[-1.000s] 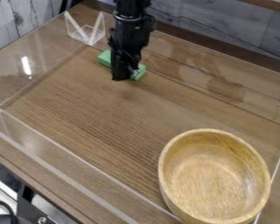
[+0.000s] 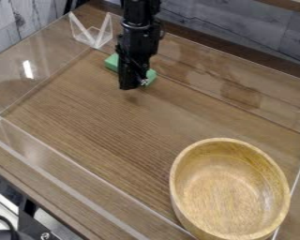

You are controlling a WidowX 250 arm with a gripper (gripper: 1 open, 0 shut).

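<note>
My dark gripper (image 2: 131,76) reaches down from the top of the view over a green object (image 2: 115,63) on the wooden table, near the back left. Its fingertips sit at the object's front, partly covering it. Whether they are open or shut on it is too small to tell.
A round wooden bowl (image 2: 229,187) fills the front right of the table. Clear plastic pieces lie at the back left and left edge. The middle of the table is clear, with a dark wall behind.
The gripper has shifted very slightly toward the front left; the green object looks nearly unmoved.
</note>
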